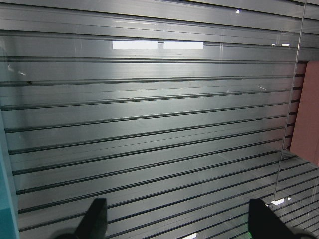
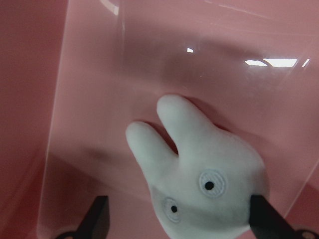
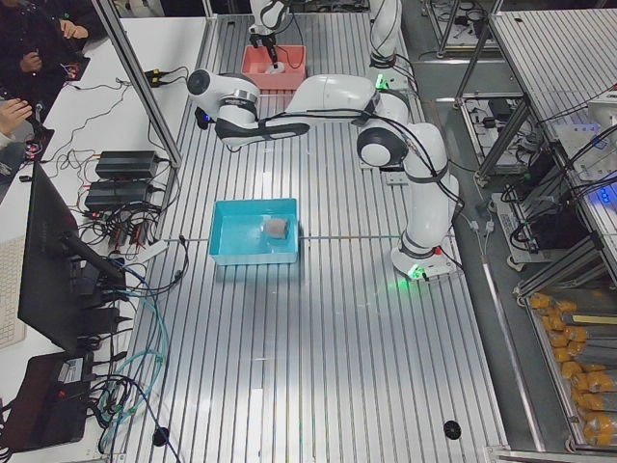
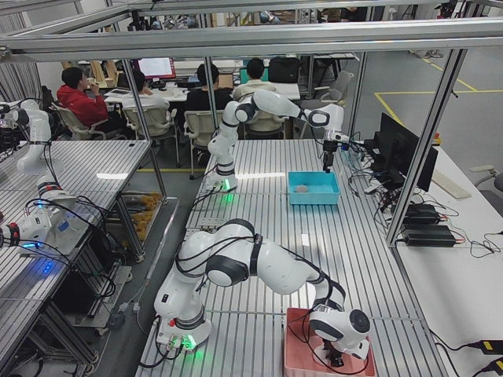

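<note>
A white plush toy (image 2: 199, 174) with two long ears and ringed eyes lies in the pink bin (image 4: 295, 345). My right gripper is down in that bin, open, its fingers either side of the toy, the right one against or very near it. My left gripper is open and empty above the slatted table, beside the blue bin (image 3: 231, 251); its wrist view shows that bin's edge at left and some pink at right. A small greyish object (image 3: 276, 228) lies in the blue bin.
The slatted tabletop (image 3: 328, 367) is clear around both bins. A monitor (image 3: 53, 270), cables and black power boxes (image 3: 120, 193) line the side desk. Metal frame posts (image 4: 424, 133) stand at the table's edges.
</note>
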